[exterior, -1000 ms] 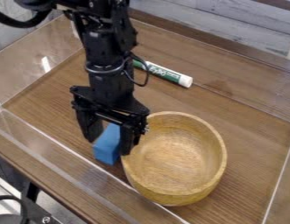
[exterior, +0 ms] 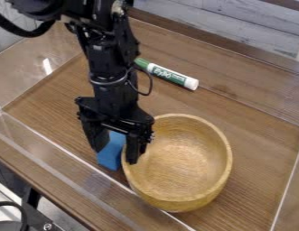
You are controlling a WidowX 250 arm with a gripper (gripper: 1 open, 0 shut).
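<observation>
My black gripper (exterior: 116, 135) hangs at the left-centre, just above a small blue object (exterior: 109, 153), partly hidden behind its fingers. A tan oval bowl (exterior: 188, 167) stands to the right, its near-left rim close to the blue object. The right finger reaches to the bowl's left rim. Whether anything is between the fingers is unclear.
A white tube with a green left end lies on the wooden table behind the arm. The table's right side is clear. Clear raised edging runs along the left and near side, with a pale wall at the back.
The gripper and arm have shifted slightly, with little else visibly different. The blue object and bowl look nearly where they were.
</observation>
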